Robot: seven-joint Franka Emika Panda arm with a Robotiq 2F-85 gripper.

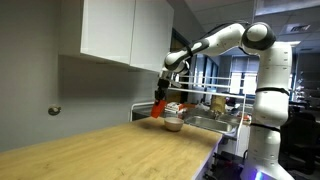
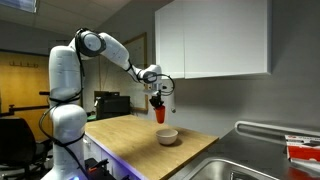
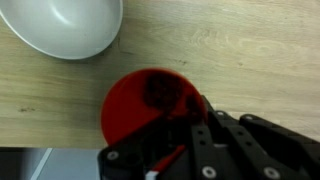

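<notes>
A red cup (image 1: 158, 108) hangs in the air over the wooden table (image 1: 100, 148), with my gripper (image 1: 164, 98) shut on it at the top. In the second exterior view the red cup (image 2: 160, 115) is held above and behind a white bowl (image 2: 167, 136). Looking down in the wrist view, I see into the open top of the red cup (image 3: 140, 100); dark gripper parts cover its lower right. The white bowl (image 3: 65, 20) lies at the upper left there, apart from the cup in that view. What the cup holds is too dark to tell.
A metal sink (image 1: 208, 123) lies to the right of the table, past the bowl. White cabinets (image 1: 130, 30) hang above the back of the table. Much of the tabletop is bare.
</notes>
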